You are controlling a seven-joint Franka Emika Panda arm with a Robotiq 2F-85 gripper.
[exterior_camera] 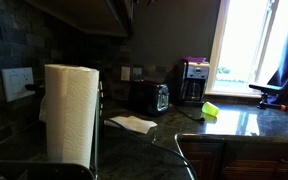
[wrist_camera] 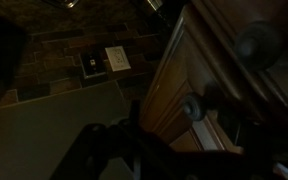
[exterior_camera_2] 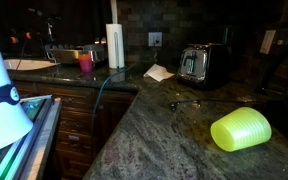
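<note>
Dark shapes of my gripper cross the lower part of the wrist view, too dim to show how its fingers stand. Brown wooden cabinet fronts with round dark knobs (wrist_camera: 193, 107) fill the right of that view. On the counter (exterior_camera_2: 174, 140) a yellow-green cup (exterior_camera_2: 241, 129) lies on its side; exterior view 1 has it by the window (exterior_camera: 210, 109). Part of the white arm (exterior_camera_2: 2, 90) shows at the left of exterior view 2, its gripper outside the picture. No exterior view shows the gripper or anything held.
A black toaster (exterior_camera_2: 202, 65) stands by the wall, with a crumpled white paper (exterior_camera_2: 159, 72) beside it. A paper towel roll (exterior_camera: 71, 113) stands upright. Near the window is a coffee maker (exterior_camera: 193, 82). A cable (exterior_camera: 149, 142) trails over the counter. The front counter is mostly clear.
</note>
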